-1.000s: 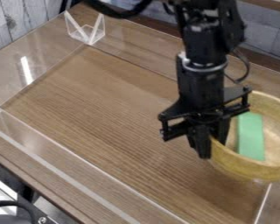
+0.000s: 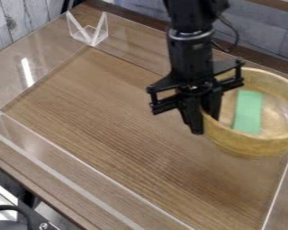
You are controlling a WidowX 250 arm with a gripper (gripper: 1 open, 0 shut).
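The black robot arm reaches down from the top centre, and its gripper (image 2: 197, 106) is shut on the rim of a yellow bowl (image 2: 247, 144) at the right. A green block (image 2: 247, 113) lies inside the bowl. The fingertips are partly hidden at the bowl's edge.
A wooden table (image 2: 111, 153) fills most of the view, with wide clear room at the left and front. A clear, V-shaped plastic piece (image 2: 89, 29) stands at the back left. Dark cables lie at the bottom-left corner.
The gripper and the yellow bowl with the green block have moved back, up in the view, and slightly left. The gripper stays shut on the bowl.
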